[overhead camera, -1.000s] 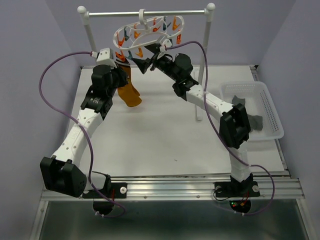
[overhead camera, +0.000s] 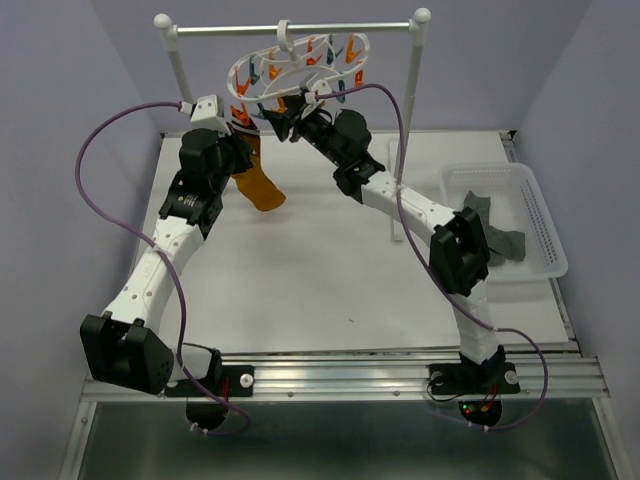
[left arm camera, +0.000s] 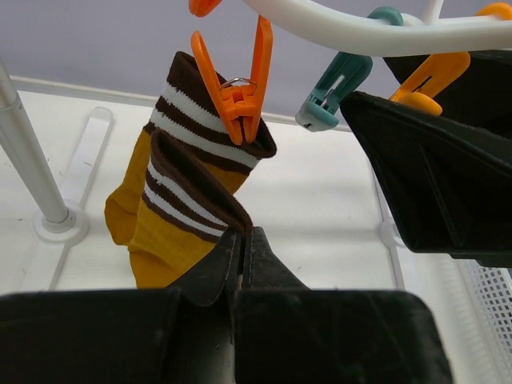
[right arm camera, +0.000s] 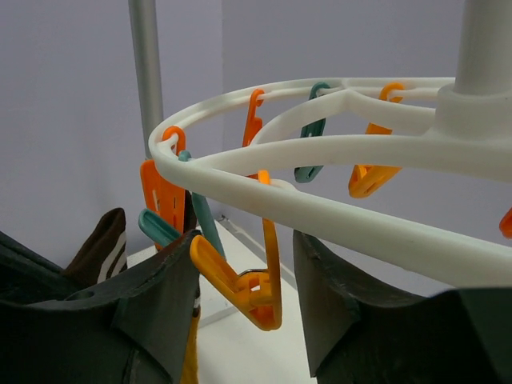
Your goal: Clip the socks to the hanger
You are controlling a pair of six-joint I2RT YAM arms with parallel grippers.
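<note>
A mustard sock with brown-and-white striped cuff (overhead camera: 258,183) hangs below the round hanger (overhead camera: 236,68). In the left wrist view its far cuff is pinched in an orange clip's jaws. My left gripper is shut on the near cuff edge. My right gripper is part open around a yellow-orange clip (right arm camera: 252,292) on the hanger's rim, a finger on either side. In the left wrist view part of it stands just right of the teal and orange clips.
A white basket (overhead camera: 540,250) with grey socks (overhead camera: 505,240) stands at the right. The rack's posts (overhead camera: 410,90) flank the hanger. The front middle of the table (overhead camera: 330,280) is clear.
My right arm has shifted a little left in the top view, along the hanger's front. The left arm and the sock look almost unmoved.
</note>
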